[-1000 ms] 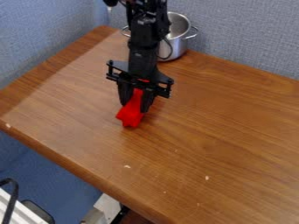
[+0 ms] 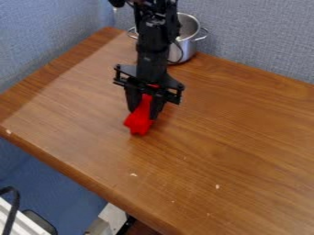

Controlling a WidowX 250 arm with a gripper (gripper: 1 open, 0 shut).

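Observation:
My black gripper [image 2: 149,92] is lowered over a red object [image 2: 139,120] on the wooden table, left of the middle of the view. The red object sits between and just below the fingers, its upper part hidden by them. Whether the fingers are closed on it I cannot tell.
A silver pot [image 2: 186,33] with side handles stands at the back, behind the arm. The wooden table [image 2: 233,147] is clear to the right and front. Blue padded walls border the back and left; cables and white items lie beyond the front left edge.
Very little differs; the gripper and red object appear to have shifted very slightly.

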